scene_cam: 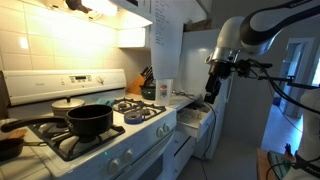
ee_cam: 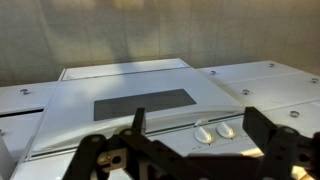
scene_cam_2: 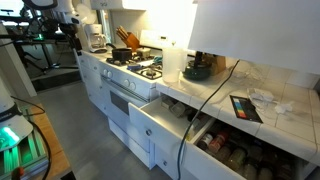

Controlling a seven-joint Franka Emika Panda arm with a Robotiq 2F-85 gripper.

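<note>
My gripper is open, its two dark fingers wide apart with nothing between them. In exterior view 1 the gripper (scene_cam: 211, 95) hangs in the air at the right, apart from the stove; exterior view 2 has the gripper (scene_cam_2: 76, 45) at the upper left. Below it in the wrist view lies the white oven front with a dark window (ee_cam: 145, 103) and two pale knobs (ee_cam: 204, 134). A black pot (scene_cam: 90, 121) stands on the stove, beside a lidded pot (scene_cam: 68, 106) and a blue round item (scene_cam: 134, 117).
An open drawer (scene_cam_2: 172, 116) juts out under the counter, with a deeper open drawer of several containers (scene_cam_2: 237, 158) nearer the camera. A knife block (scene_cam: 148, 90) stands behind the stove. The grey floor (scene_cam_2: 90, 125) before the cabinets is clear.
</note>
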